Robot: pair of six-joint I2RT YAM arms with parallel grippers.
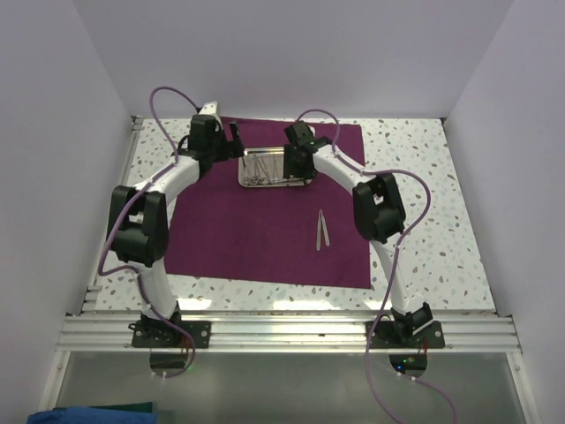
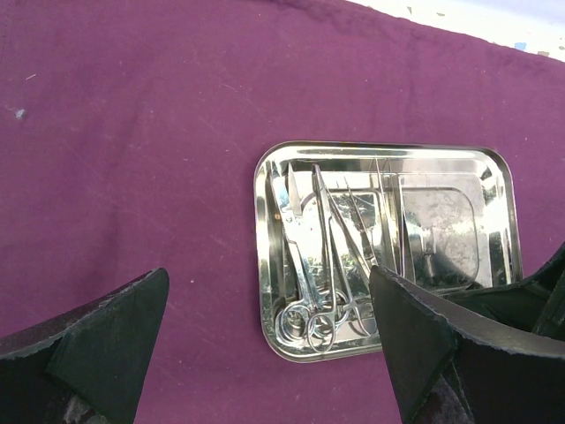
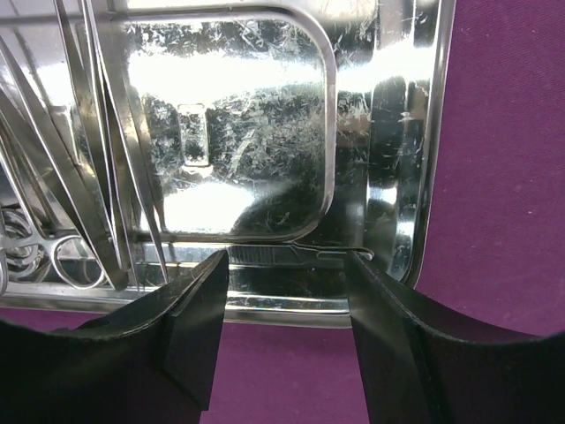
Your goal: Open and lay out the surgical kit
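Observation:
A steel tray (image 2: 265,230) holds scissors (image 2: 296,318), forceps and several thin blades on the purple cloth (image 1: 256,234). Above the tray's left end hovers my open left gripper, empty. My open right gripper is down at the tray's right part, its tips both at the near side of a slim instrument (image 3: 274,253) along the near wall, not gripping it. Two long slim instruments (image 1: 319,231) lie side by side on the cloth, below the tray in the top view.
The middle and lower left of the cloth are bare. A speckled table border (image 1: 424,247) surrounds the cloth, with walls at the sides and back.

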